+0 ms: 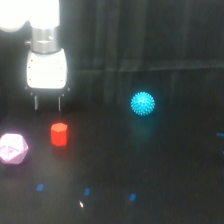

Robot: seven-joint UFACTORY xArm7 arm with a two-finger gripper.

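Note:
My white gripper points downward at the upper left, open, its two thin fingers apart and only dark background between them. Just below it in the picture, slightly to the right, stands a small red block. A pink-white faceted ball lies at the left edge. Farther right is a cyan spiky ball, well away from the gripper. None of these objects appears to touch the fingers. How high the gripper is above the dark surface is hard to judge.
Several small blue marks dot the dark table. A tiny white speck shows near the front. Dark curtain-like folds fill the back. Right and centre front look clear.

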